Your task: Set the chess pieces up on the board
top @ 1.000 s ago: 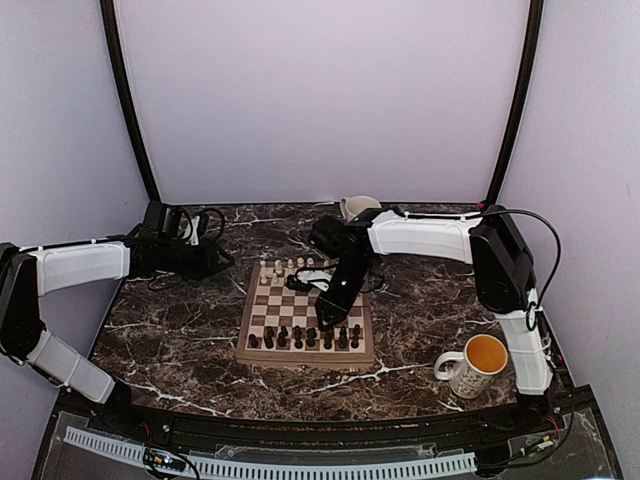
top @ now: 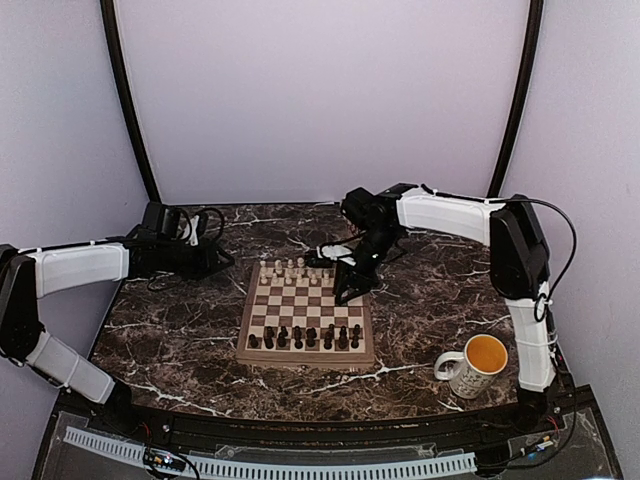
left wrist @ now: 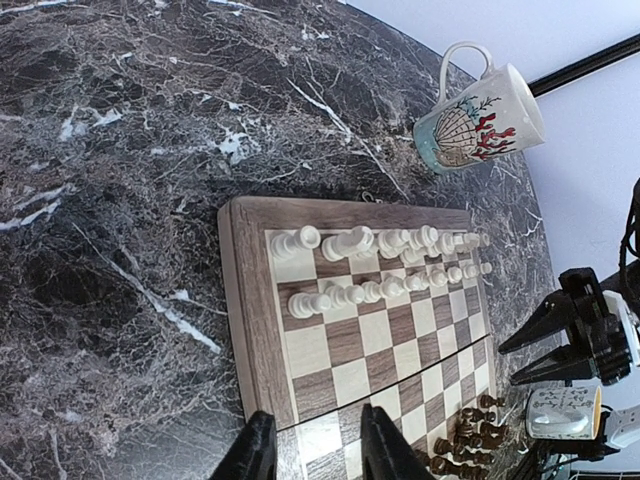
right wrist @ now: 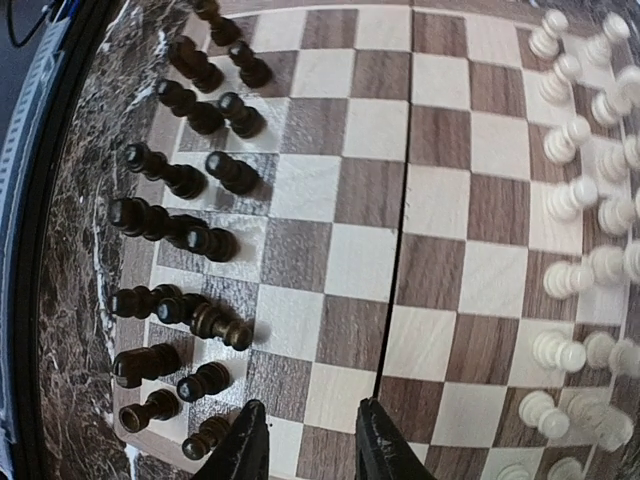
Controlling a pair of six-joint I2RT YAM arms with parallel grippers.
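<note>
The chessboard (top: 305, 355) lies mid-table, white pieces (left wrist: 295, 240) in two rows at the back and dark pieces (right wrist: 160, 170) in two rows at the front, most upright. My left gripper is left of the board, raised above the table, its fingers apart with nothing seen between them. My right gripper is above the board's right part, pointing down, fingers apart and empty.
A mug with orange inside (top: 470, 370) stands at the front right. A decorated mug (left wrist: 475, 125) is at the back, largely hidden behind the right arm in the top view. The table left of the board is clear.
My right arm has risen and moved back and to the right, uncovering more of the board and covering the back mug. The left arm has not visibly moved.
</note>
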